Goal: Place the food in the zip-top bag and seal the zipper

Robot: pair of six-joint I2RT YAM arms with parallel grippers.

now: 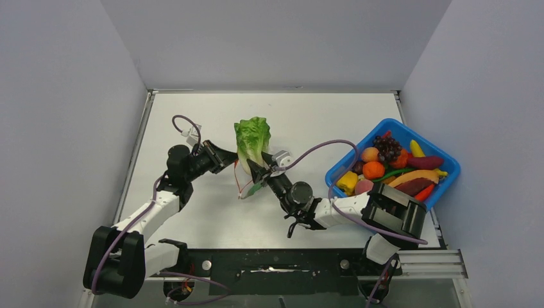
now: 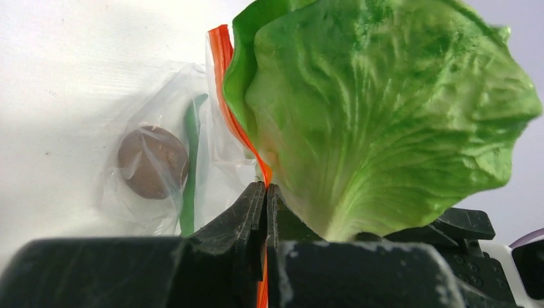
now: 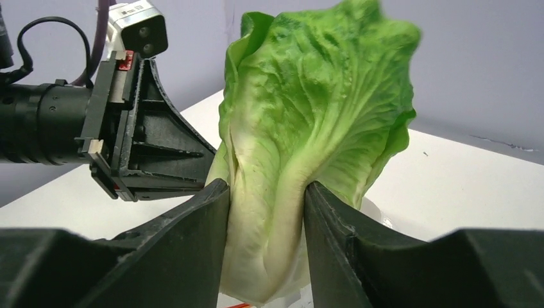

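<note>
In the left wrist view a clear zip top bag (image 2: 221, 138) shows a brown round item (image 2: 154, 163) and a long green item (image 2: 190, 167) inside it. Its orange zipper edge (image 2: 238, 128) runs down into my left gripper, which is shut on that thin edge. The lettuce (image 1: 252, 138) stands leaf-end up beside the zipper edge. My right gripper has its fingers on either side of the pale lettuce stem and appears to hold it. The stem's lower end overlaps the bag mouth from above; whether it is inside cannot be told.
A blue basket (image 1: 450, 183) of toy fruit and vegetables stands at the right, partly under the right arm. White table (image 1: 321, 115) is clear at the back and at the front left. My two grippers are close together around the lettuce.
</note>
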